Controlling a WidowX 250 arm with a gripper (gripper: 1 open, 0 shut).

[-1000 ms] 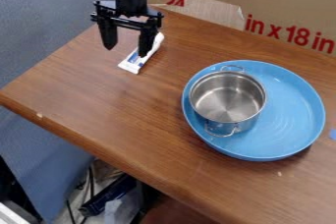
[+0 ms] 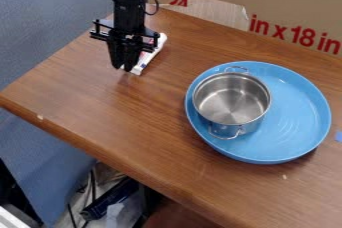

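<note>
My black gripper (image 2: 126, 54) is lowered at the back left of the wooden table, over a small white packet or tube (image 2: 150, 54) that it partly covers. The fingers are dark and bunched together over the packet; whether they hold it cannot be told. To the right, a steel pot (image 2: 231, 99) with two handles sits on a blue plate (image 2: 293, 132).
The wooden table (image 2: 120, 122) is clear in its front left and middle. A cardboard wall (image 2: 287, 7) stands behind, and a grey-blue surface (image 2: 34, 32) lies beyond the left edge, with clutter on the floor below.
My gripper has come down onto the white packet, and its fingers look closer together than before. The pot and plate have not moved.
</note>
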